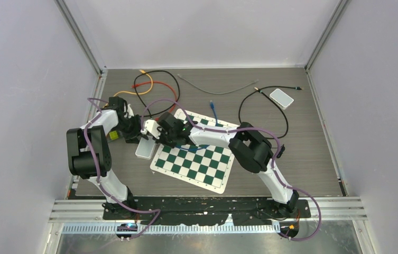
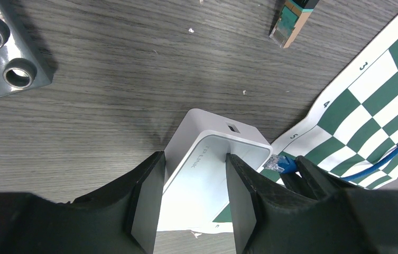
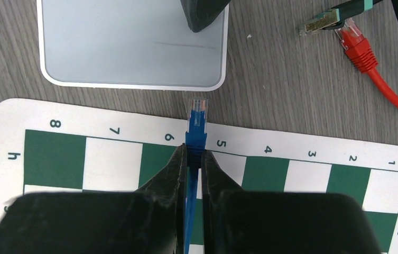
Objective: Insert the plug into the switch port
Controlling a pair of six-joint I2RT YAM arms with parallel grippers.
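The blue cable's plug (image 3: 199,114) has a clear tip. My right gripper is shut on its blue boot, over the checkered mat. In the right wrist view the tip points at the long edge of the white switch (image 3: 133,50), with a narrow gap between. In the left wrist view the plug (image 2: 281,163) appears close beside the switch's right edge. My left gripper has its fingers apart, one along the switch's left side and the other over its shiny face; whether they press on it I cannot tell. The port facing the plug is hidden.
A black cable's plug (image 3: 321,22) and a red plug (image 3: 356,47) lie near the switch. A grey studded block (image 2: 6,58) is at the left wrist view's upper left. Another white box (image 1: 281,98) stands far right.
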